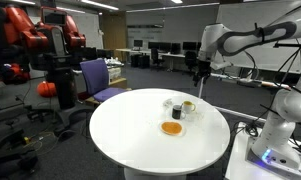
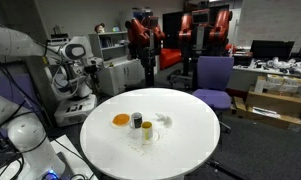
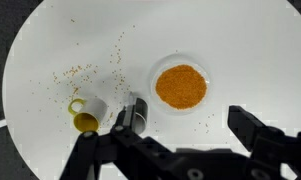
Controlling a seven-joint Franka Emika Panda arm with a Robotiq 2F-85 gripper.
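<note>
A pale round plate (image 3: 202, 102) lies on the white table with a layer of orange grains (image 3: 181, 87) on it. Left of it in the wrist view is a dark cup with a greyish side (image 3: 139, 117). Farther left sits a white mug with a yellow inside (image 3: 87, 121). In the second exterior view, both the dark cup (image 2: 137, 120) and the white mug (image 2: 147, 133) look upright. My gripper is open, high above the table and clear of all of these. Its black fingers (image 3: 252, 130) stand wide apart.
Orange crumbs (image 3: 74, 73) are scattered over the tabletop around the mug and cup. Much of the round table (image 1: 125, 130) is bare. A purple chair (image 2: 212, 78) stands beyond it, with dark floor all round.
</note>
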